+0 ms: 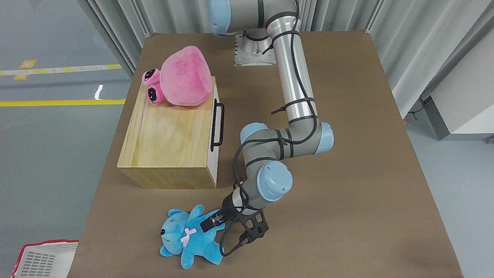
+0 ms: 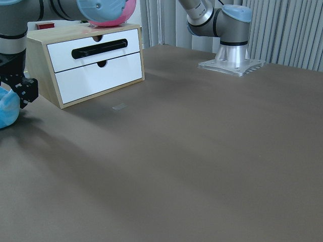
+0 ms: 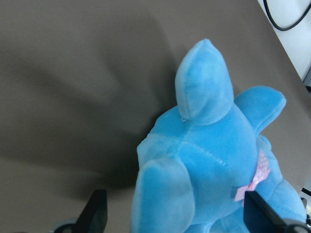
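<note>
A blue plush bear (image 1: 180, 236) with a pink bow lies on the brown table, in the front view. My gripper (image 1: 222, 224) is over the bear's upper-right side, at its legs. In the wrist view the bear (image 3: 209, 165) fills the lower right, and the gripper's fingers (image 3: 92, 216) stand wide apart at the bottom edge, one left of the bear, the other over its body. The gripper is open. In the left view the bear (image 2: 7, 108) is partly cut off at the edge.
A wooden drawer cabinet (image 1: 166, 139) with black handle and white fronts stands behind the bear, a pink plush toy (image 1: 185, 76) on top. A red-rimmed white basket (image 1: 46, 259) is off the table's front left. The table's right side (image 1: 361, 185) is clear.
</note>
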